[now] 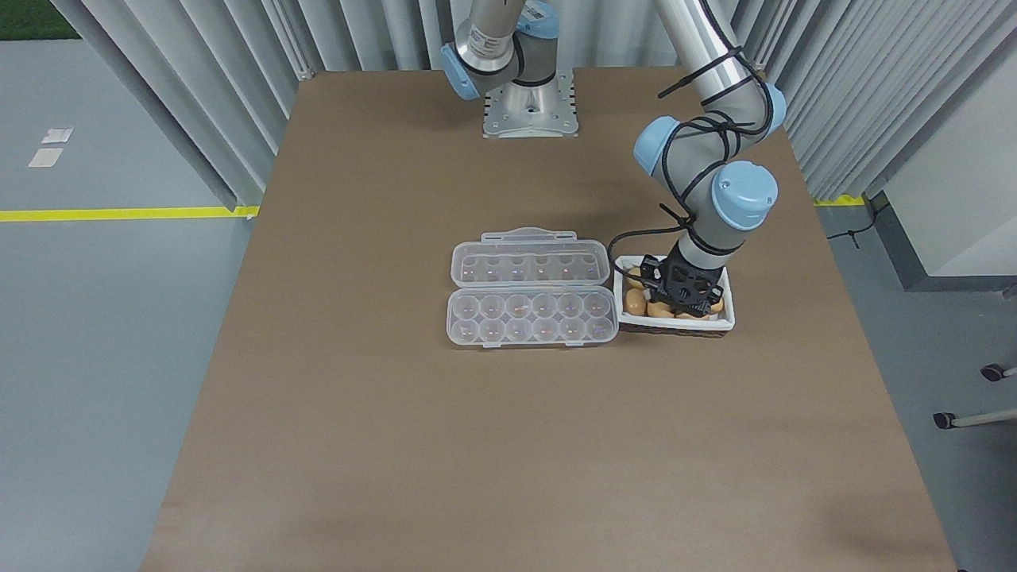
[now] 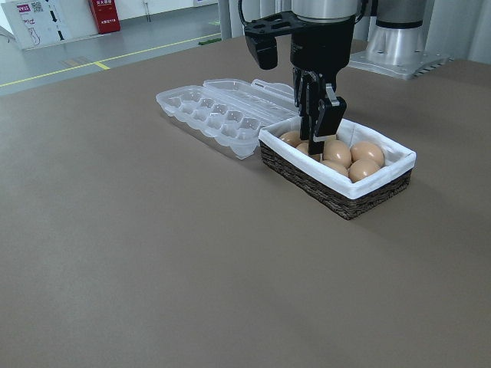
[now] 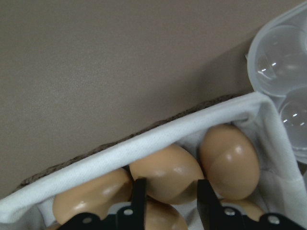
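My black gripper is lowered over a white-lined wicker basket of brown eggs. In the wrist view its two fingers are apart at the bottom, over an egg beside the basket's near rim, with more eggs to either side, such as one in the corner. The gripper appears open; whether the fingertips touch an egg is unclear. A clear plastic egg carton lies open left of the basket in the front view, its cups empty.
My arm stands on its base at the back of the table. The brown tabletop is bare in front of the carton and basket.
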